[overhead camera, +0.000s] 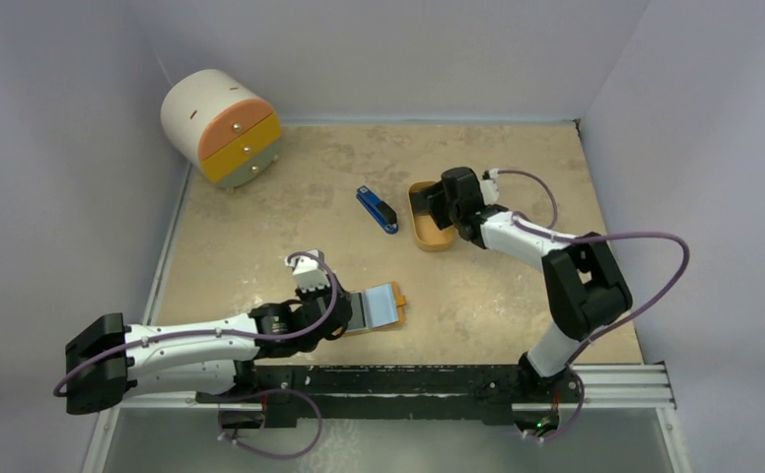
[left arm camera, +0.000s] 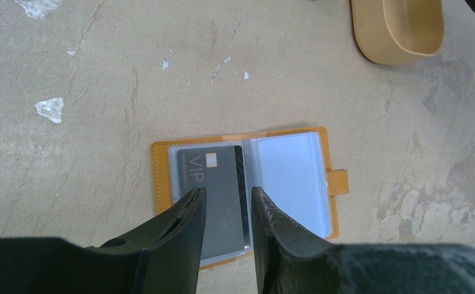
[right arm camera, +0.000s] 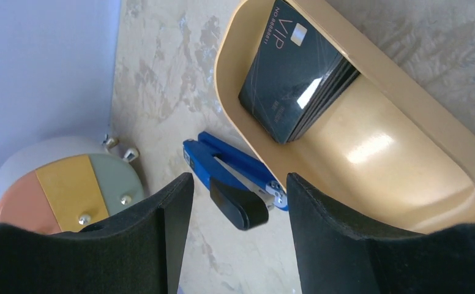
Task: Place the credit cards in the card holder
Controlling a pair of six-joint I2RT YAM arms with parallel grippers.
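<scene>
The tan card holder (left arm camera: 161, 202) lies spread flat on the table, with a dark VIP card (left arm camera: 218, 202) in its left sleeve and a pale blue right side. My left gripper is just above the holder's near part, its fingers part open with nothing visible between them. A stack of dark credit cards (right arm camera: 293, 73) rests at one end of the tan tray (right arm camera: 400, 165). Over that tray is my right gripper, wide apart and empty. In the top view the right gripper (overhead camera: 433, 202) hides some of the tray.
A blue stapler (overhead camera: 378, 210) with a black end lies just left of the tray. The drawer cabinet (overhead camera: 223, 128) stands at the back left. Bare table (overhead camera: 250, 236) stretches between cabinet and holder.
</scene>
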